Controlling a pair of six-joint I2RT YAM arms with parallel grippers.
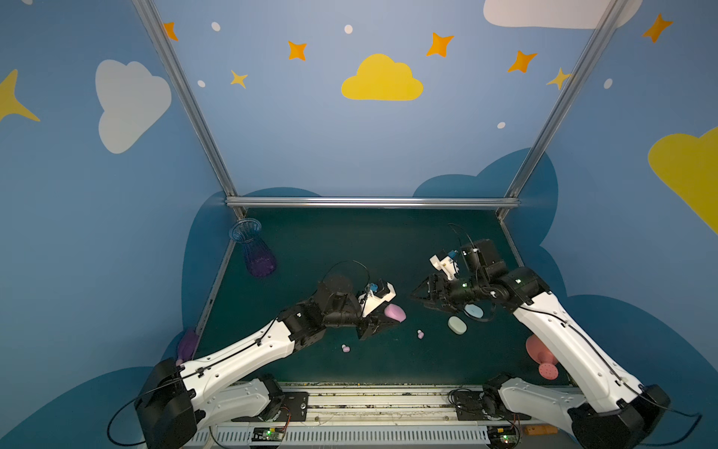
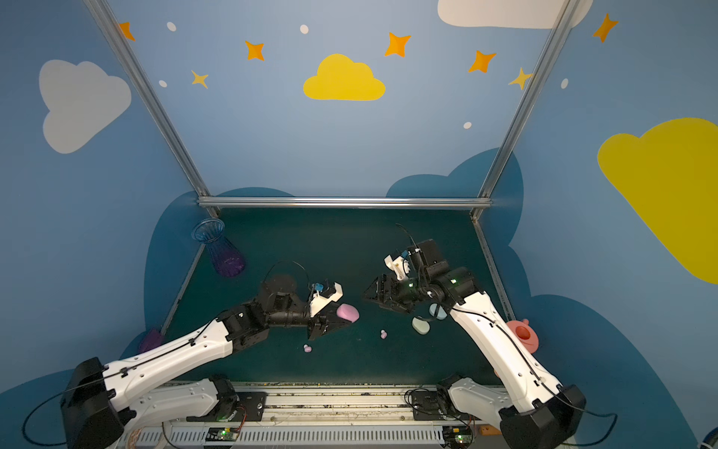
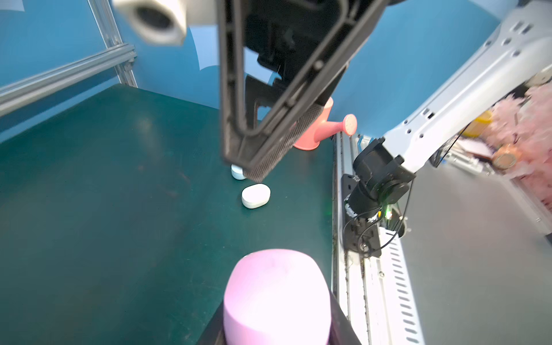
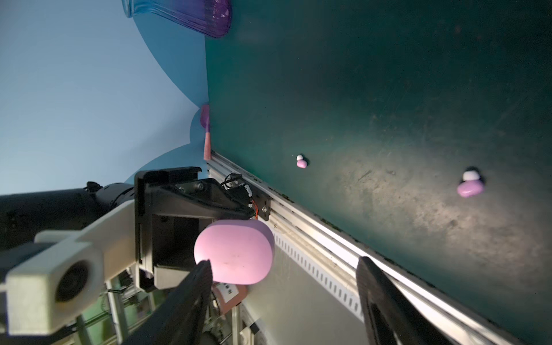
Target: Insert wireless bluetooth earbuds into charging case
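Observation:
A pink charging case (image 3: pixel 277 296) is held in my left gripper (image 1: pixel 374 323), which is shut on it. Two small pink-and-white earbuds lie on the dark mat: one (image 4: pixel 470 185) below the space between the arms, the other (image 4: pixel 302 162) further left, toward the front. My right gripper hangs right of the case, fingers apart, nothing between them; in the right wrist view the case appears beyond its fingertips.
A pale oval case (image 1: pixel 457 324) and a light blue one (image 1: pixel 473 309) lie right of centre. A purple vase (image 1: pixel 259 259) stands back left, a pink watering can (image 2: pixel 523 335) at the right edge. The back middle is clear.

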